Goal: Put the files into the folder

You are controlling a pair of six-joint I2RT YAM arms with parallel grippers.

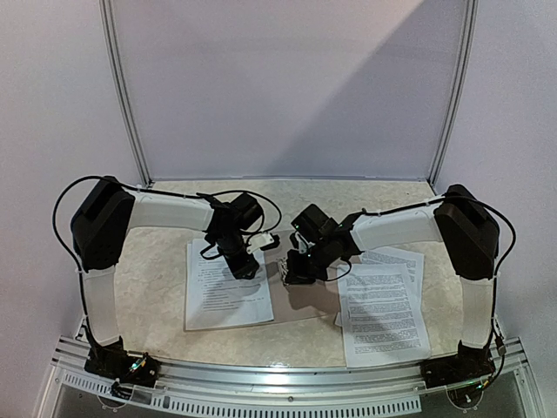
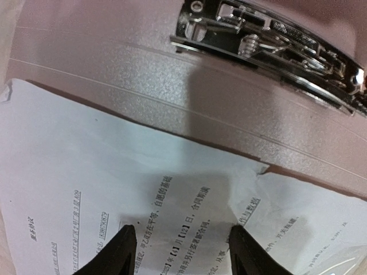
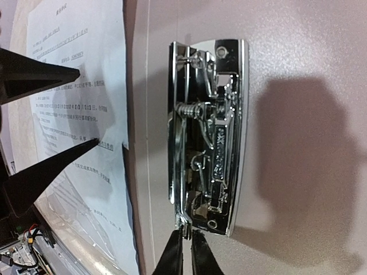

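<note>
The pinkish folder (image 1: 311, 300) lies open mid-table, its metal clip (image 3: 209, 137) showing in both wrist views. Printed sheets (image 1: 222, 305) rest on its left side, their edge beside the clip and apart from it. Over these sheets, my left gripper is open with its fingers wide apart and only paper visible beyond them. My right gripper is at one end of the clip, its fingertips slightly apart around the tip of the clip's lever; whether they touch it is unclear.
More printed sheets (image 1: 385, 318) lie right of the folder, below the right arm, over another sheet (image 1: 409, 261). Both arms meet closely above the folder. Bare table (image 1: 148, 296) is free at the far left and along the front.
</note>
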